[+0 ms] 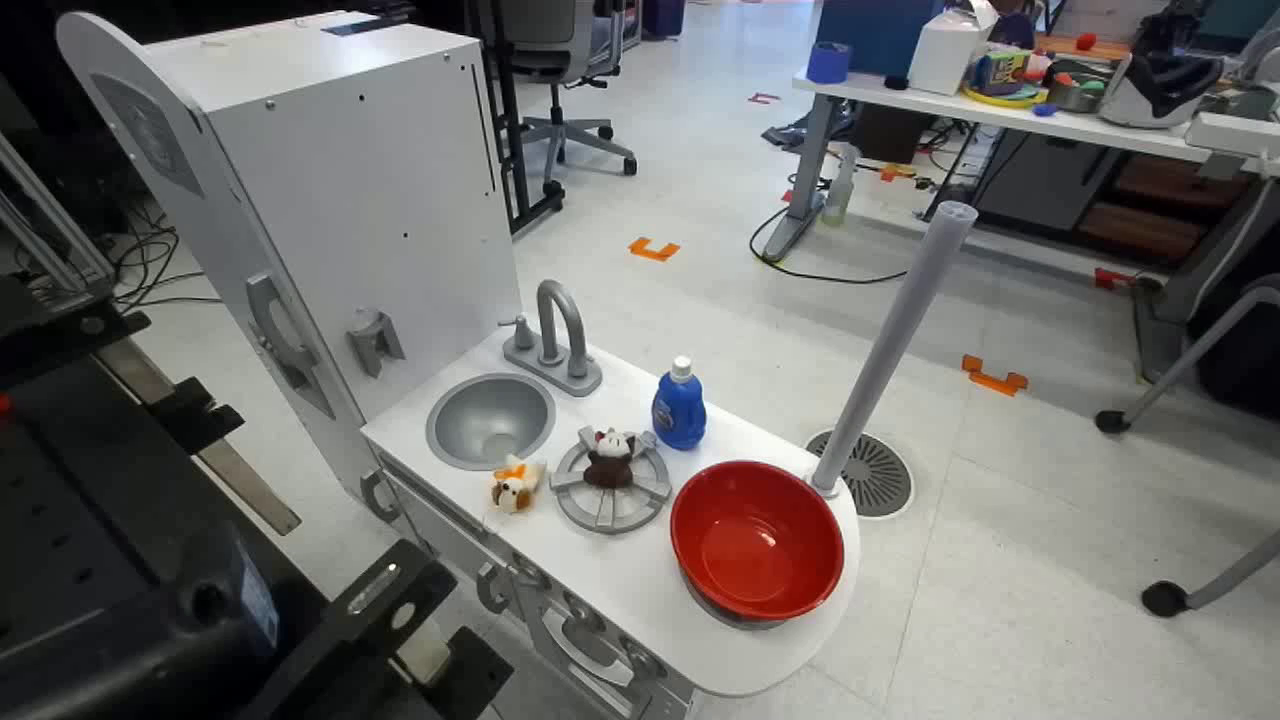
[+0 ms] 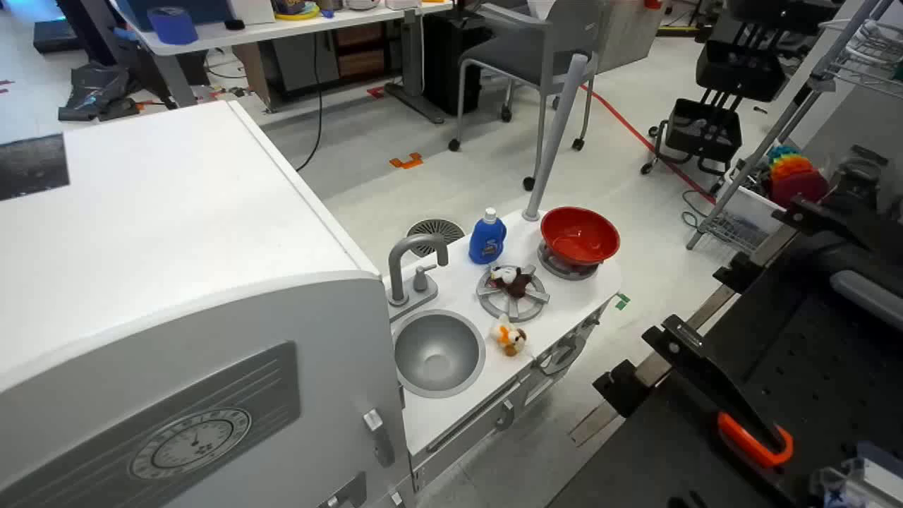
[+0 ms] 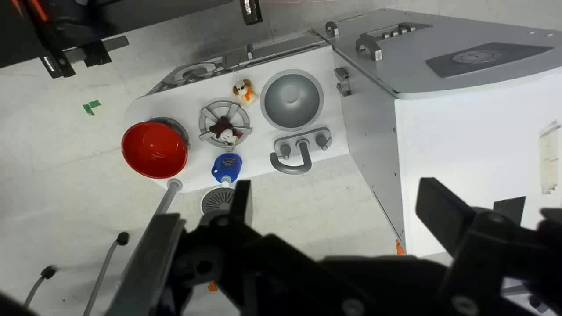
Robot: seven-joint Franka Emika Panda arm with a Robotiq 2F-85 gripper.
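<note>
My gripper hangs high above the toy kitchen, its two dark fingers wide apart and nothing between them. A red bowl [image 1: 756, 542] rests at the rounded end of the white counter [image 1: 672, 600]. Near it, a blue detergent bottle [image 1: 680, 409] stands upright by the back edge. A brown and white plush toy [image 1: 609, 461] lies on the grey burner [image 1: 609, 518]. Beside the burner and the sink [image 3: 292, 100] sits a white plush dog with an orange scarf [image 3: 245, 91]. The sink is empty. Neither exterior view shows the gripper.
A grey faucet [image 1: 564, 340] rises behind the sink. The tall white cabinet [image 1: 360, 180] closes off one end of the counter, and a slanting grey pole [image 1: 894, 342] stands at the other. A black table [image 2: 762, 398] faces the counter's front across a gap.
</note>
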